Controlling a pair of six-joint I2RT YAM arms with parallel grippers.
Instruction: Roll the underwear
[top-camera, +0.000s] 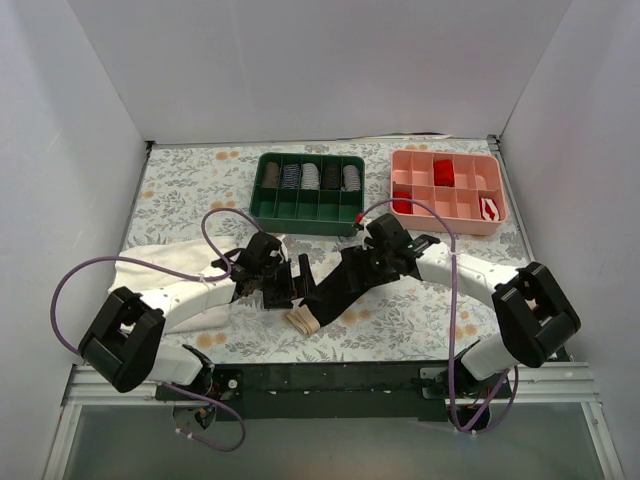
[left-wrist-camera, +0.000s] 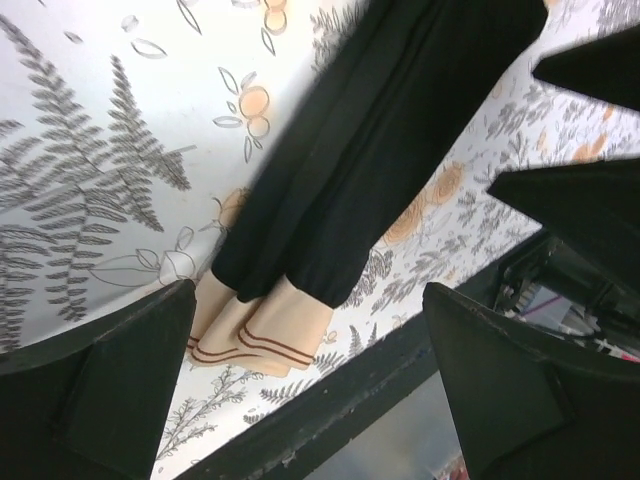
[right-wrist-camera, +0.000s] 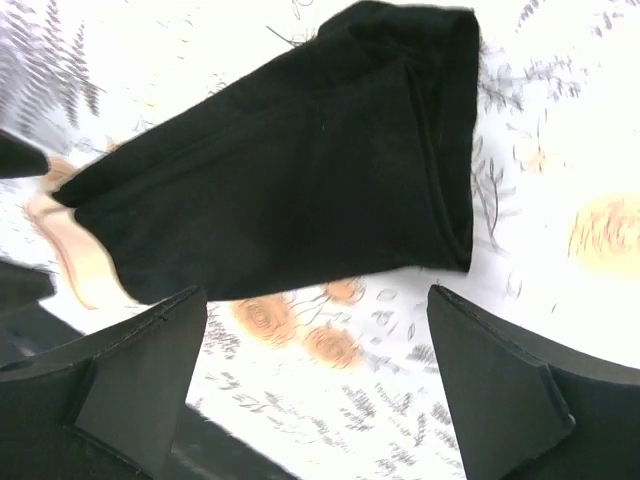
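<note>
The black underwear (top-camera: 338, 291) lies folded into a slanting strip on the patterned cloth, its beige waistband (top-camera: 303, 319) at the front left. In the left wrist view my left gripper stands open above the waistband end, with the layered folds (left-wrist-camera: 330, 180) running to the upper right. My right gripper is open too, over the far end, where a corner of the black fabric (right-wrist-camera: 300, 170) is folded over. Neither gripper visibly grips the cloth. In the top view both grippers partly cover the underwear.
A green divided box (top-camera: 307, 225) with several rolled items stands behind the underwear. To its right is a pink divided box (top-camera: 448, 222) with red items. White cloth (top-camera: 210, 318) lies at the left. The front middle is taken up by the black underwear.
</note>
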